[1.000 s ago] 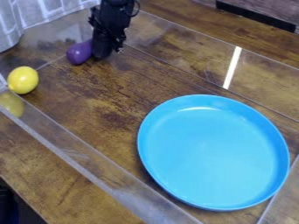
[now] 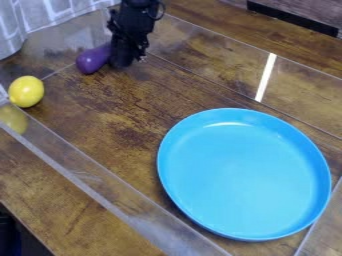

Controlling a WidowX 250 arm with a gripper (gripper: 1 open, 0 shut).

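Observation:
The black gripper [image 2: 127,50] is at the upper left of the view, low over the table and touching or right against a purple object [image 2: 92,59], which looks like an eggplant. The fingertips are dark and small, so what lies between them cannot be made out. A yellow lemon-like object [image 2: 26,91] lies at the left, below the purple one. A large blue plate [image 2: 243,172] fills the lower right.
Clear plastic walls or edges run along the left and bottom left, and a pale strip [image 2: 265,77] lies at the upper right. The middle of the wooden table [image 2: 134,115] is bare.
The gripper has shifted very slightly at the upper left beside the purple object. The other things have not moved.

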